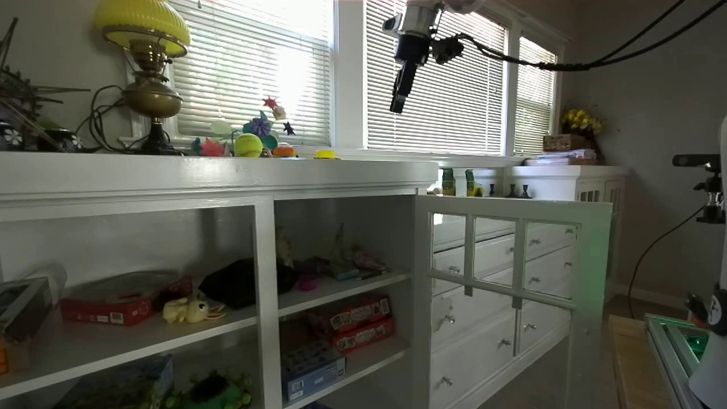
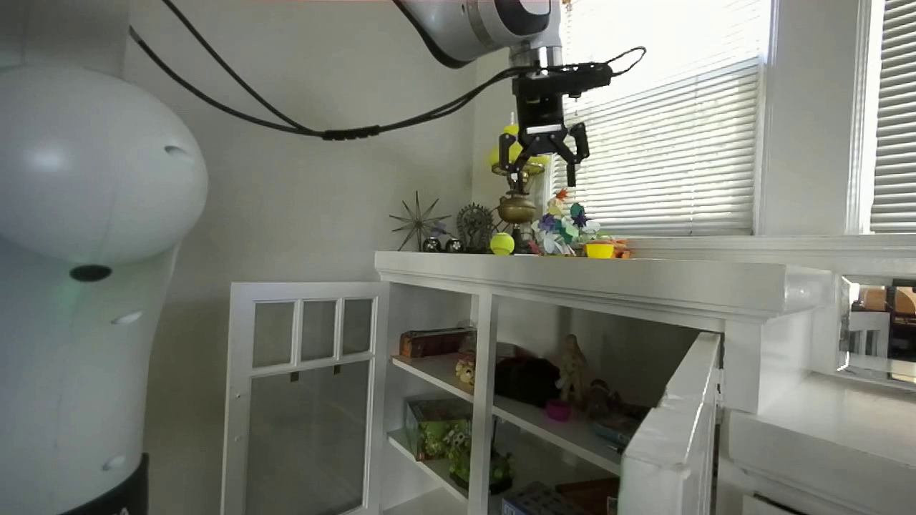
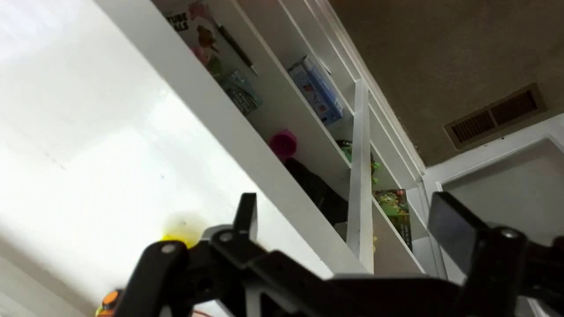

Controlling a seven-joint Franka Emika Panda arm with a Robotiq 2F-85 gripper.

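High above the white cabinet top (image 1: 354, 174) hangs my gripper (image 2: 542, 182), fingers downward and apart. Nothing is between them. In the wrist view one black finger (image 3: 246, 214) stands over the cabinet top and the other (image 3: 457, 232) over the cabinet's front side. On the top sit a yellow cup (image 2: 600, 249), a yellow-green ball (image 1: 248, 145), an orange item (image 1: 284, 150) and colourful paper flowers (image 1: 259, 126). The wrist view catches the yellow cup (image 3: 182, 232) blurred, partly behind the gripper. All of these but the paper flowers are below my fingers.
Both glazed cabinet doors stand open, one right (image 1: 589, 286), one left (image 2: 236, 386). Shelves hold a black bag (image 1: 232, 283), a plush duck (image 1: 191, 311), a pink cup (image 3: 283, 143) and several boxes. A brass lamp (image 1: 151, 102) stands at the window. The cabinet top's near right end is clear.
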